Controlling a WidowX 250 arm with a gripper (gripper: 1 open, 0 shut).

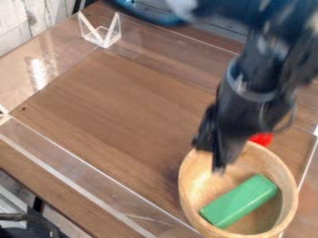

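A round wooden bowl (194,213) stands at the bottom right of the table, with a green block (239,201) lying slanted inside it. My dark gripper (209,151) is motion-blurred above the upper rim of the bowl, clear of the block; its fingers are too blurred to tell whether they are open or shut. A red object (262,138) shows partly behind the gripper and bowl.
A small clear wire-like stand (102,37) is at the back left of the wooden table (106,107). The middle and left of the table are otherwise clear. Clear edging runs along the front left.
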